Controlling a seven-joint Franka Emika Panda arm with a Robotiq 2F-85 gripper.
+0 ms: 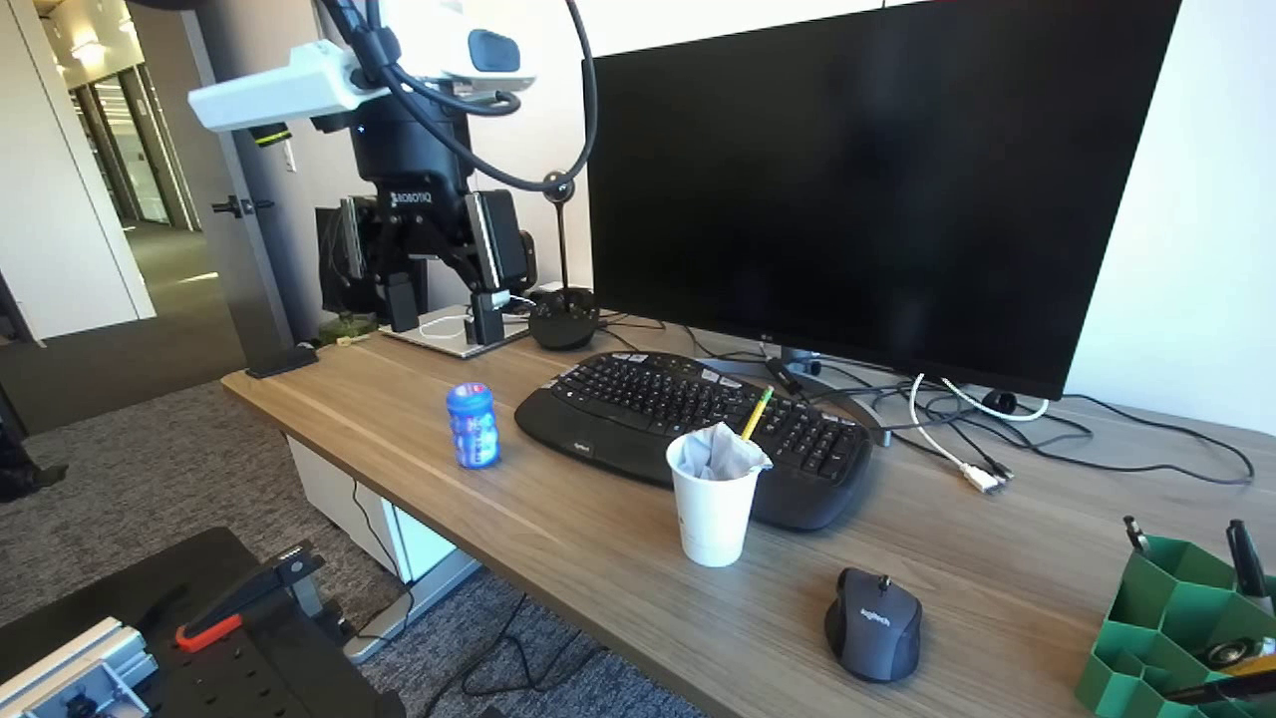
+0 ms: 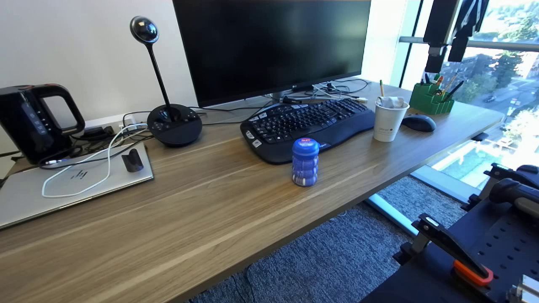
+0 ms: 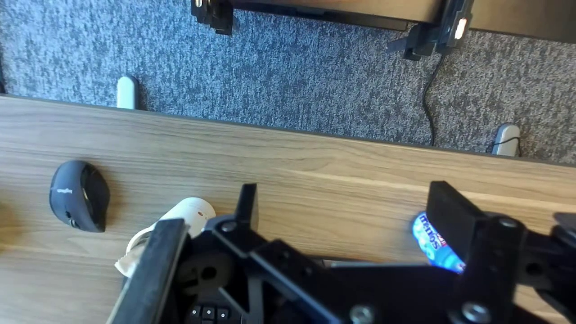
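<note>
My gripper [image 1: 444, 313] hangs open above the desk, its fingers wide apart and empty. In the wrist view the gap of the gripper shows bare wood. A blue Mentos bottle [image 3: 432, 237] is partly covered there by one finger; it stands upright on the desk [image 2: 304, 161], apart from the gripper. The white paper cup [image 1: 714, 509], with crumpled paper and a yellow pencil [image 1: 756, 413] in it, stands in front of the keyboard [image 1: 670, 413]. Beside the cup lies a dark mouse [image 1: 876, 624].
A large monitor [image 1: 861, 191] rises behind the keyboard. The green pen holder [image 2: 429, 99] sits at the desk's far end. A webcam stand [image 2: 174, 126], kettle [image 2: 35, 121] and closed laptop [image 2: 76, 176] occupy the other end. Clear wood lies along the front edge.
</note>
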